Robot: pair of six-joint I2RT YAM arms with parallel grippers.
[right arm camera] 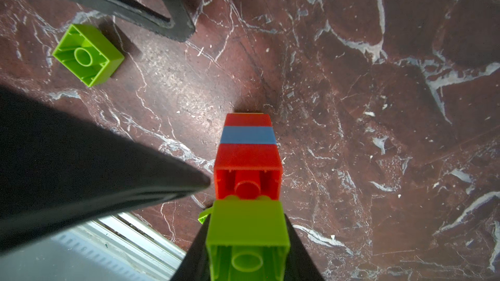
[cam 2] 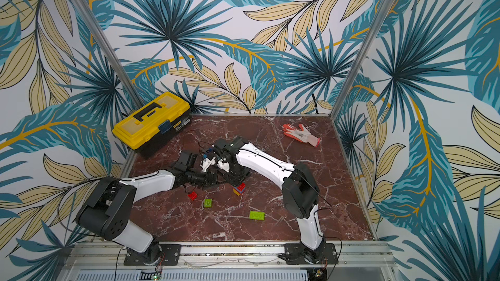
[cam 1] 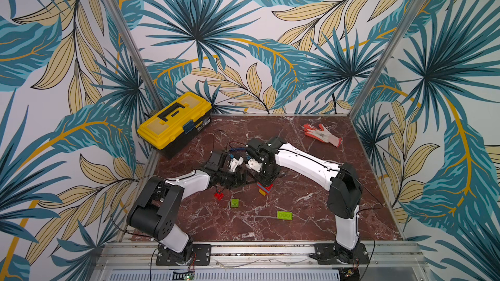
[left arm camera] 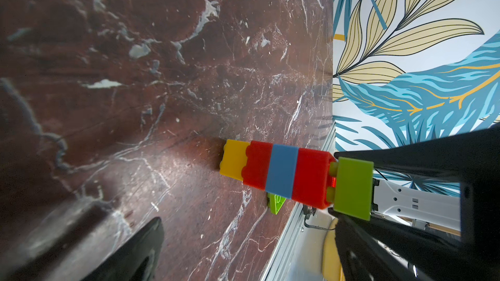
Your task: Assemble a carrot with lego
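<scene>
A stack of yellow, red, blue and red bricks (left arm camera: 281,171) shows side-on in the left wrist view, its yellow end pointing down toward the table. At its other end is a green brick (right arm camera: 247,223), with my right gripper shut on it. The green brick's studs face the hollow underside of the end red brick (right arm camera: 247,156); some of them still show between the two, so they are not flush. My left gripper is open beside the stack, nothing between its fingers. A loose green brick (right arm camera: 88,54) lies hollow side up.
Another green brick (cam 1: 284,215) lies toward the front, and a small red piece (cam 1: 218,196) at the left. A yellow toolbox (cam 1: 174,119) stands back left and a glove (cam 1: 323,134) back right. The table's right side is clear except for the glove.
</scene>
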